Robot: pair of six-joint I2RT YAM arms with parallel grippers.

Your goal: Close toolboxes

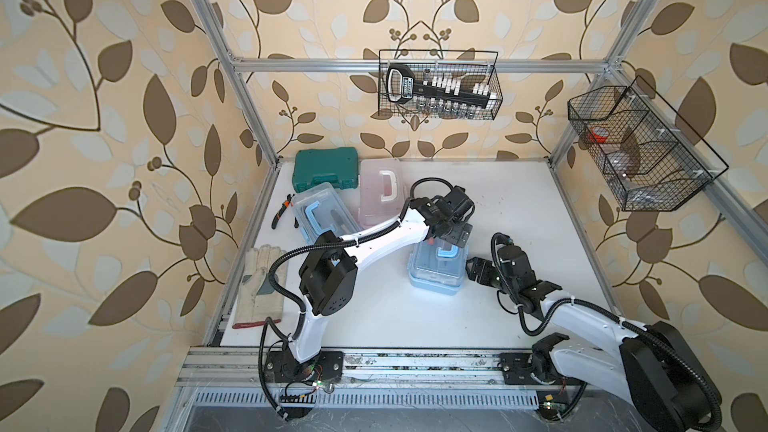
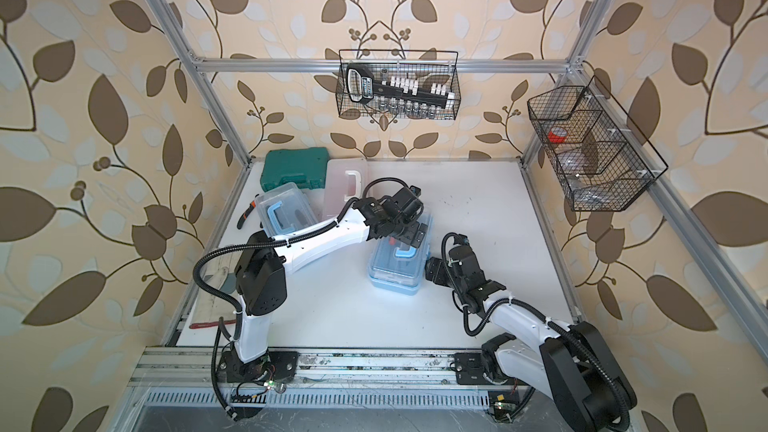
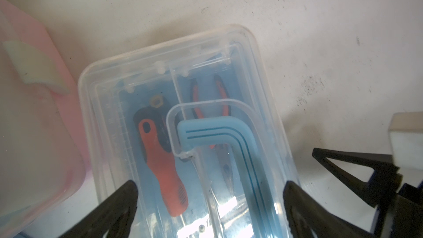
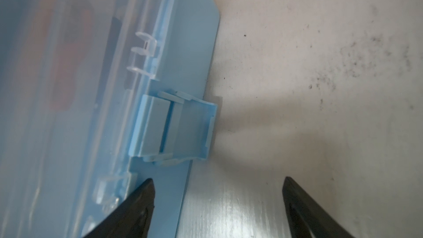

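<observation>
A blue toolbox with a clear lid stands in the middle of the table, red-handled tools visible inside. My left gripper is over its lid and handle, fingers apart. My right gripper is open beside the box's right side, where a blue latch sticks out, unfastened, between box and table. A pink toolbox, a clear-lidded toolbox with a blue handle and a green case lie behind and left.
Gloves and black-and-orange pliers lie at the table's left. Wire baskets hang on the back and right rails. The table's back right is clear.
</observation>
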